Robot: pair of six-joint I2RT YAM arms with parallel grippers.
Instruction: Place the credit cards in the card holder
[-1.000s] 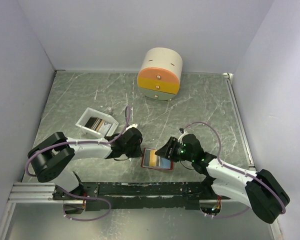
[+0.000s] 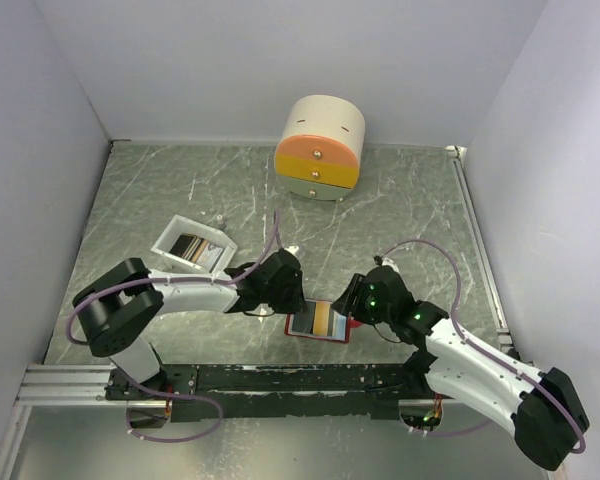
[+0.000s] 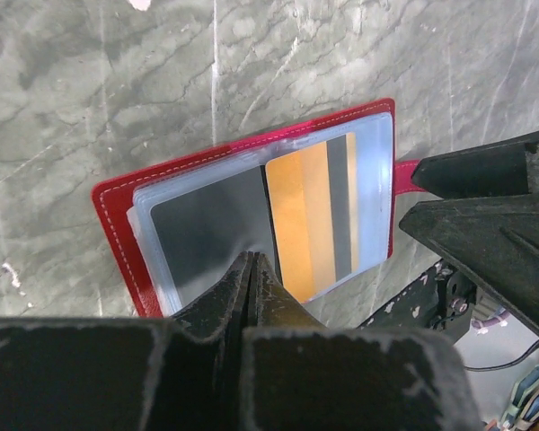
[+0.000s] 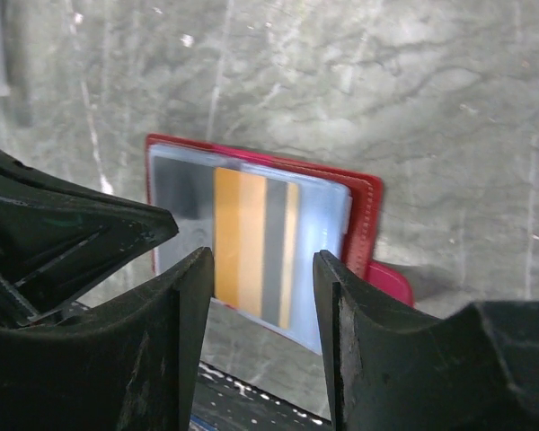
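The red card holder (image 3: 117,193) lies open on the table with clear sleeves inside. A dark panel (image 3: 207,224) shows on its left side. Right of that is an orange card with cream and dark stripes (image 3: 292,224), which appears to sit in a sleeve; a pale blue strip (image 3: 373,193) is beside it. My left gripper is shut with its tips over the dark panel; nothing shows between its fingers. My right gripper is open over the holder's front, its fingers apart across the striped card and blue strip. No card is between them.
A white tray (image 2: 163,246) with several cards (image 2: 194,251) stands at the back left. The colourful drawer cabinet (image 2: 318,150) is at the back. Both arms are close together around the holder. Right of the cabinet, the table is bare.
My left gripper moved right, onto the holder. The right gripper moved slightly right. Orange showed on the holder's left a second ago; now dark is there and orange lies to its right.
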